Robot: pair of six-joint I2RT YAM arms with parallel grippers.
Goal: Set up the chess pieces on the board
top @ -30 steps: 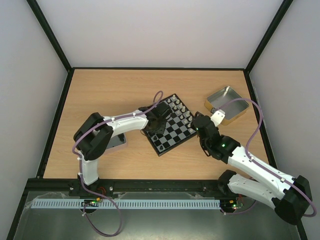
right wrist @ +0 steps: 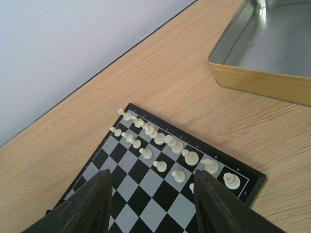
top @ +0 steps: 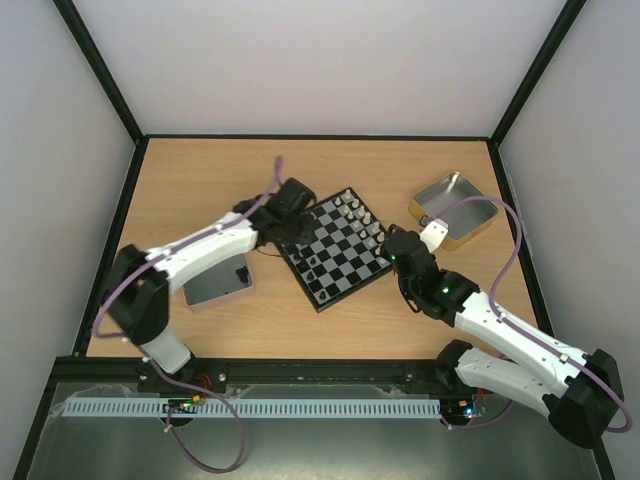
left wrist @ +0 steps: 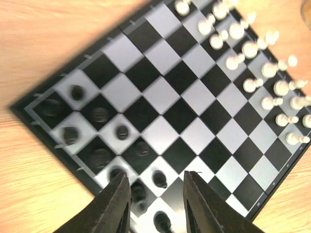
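Observation:
The chessboard (top: 340,250) sits mid-table with white pieces (right wrist: 177,146) along its right side and black pieces (left wrist: 121,131) along the opposite side. My left gripper hangs over the black pieces at the board's left, fingers parted, nothing visibly held; motion blurs the view. My right gripper is over the board's right side near the white pieces, fingers apart and empty.
A gold-rimmed metal tin (top: 450,183) stands at the back right, empty as far as visible. A grey tray (top: 215,285) is at the left, partly under the left arm. Bare wood surrounds the board.
My left arm has pulled back leftward and up from over the board. The right arm has stayed still.

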